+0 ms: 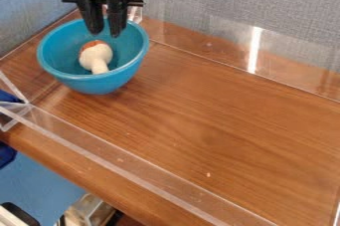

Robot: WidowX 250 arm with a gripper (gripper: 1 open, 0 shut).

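A turquoise bowl sits at the back left of the wooden table, holding a pale mushroom-like object with an orange-red top, lying tilted. The black gripper hangs over the back of the bowl, above that object, its two fingers pointing down and apart, with nothing visible between them.
The wooden table is clear to the right and front, bounded by transparent edging and a grey back wall. A dark blue item shows at the left edge, off the tabletop. Other gear is partly visible at lower left.
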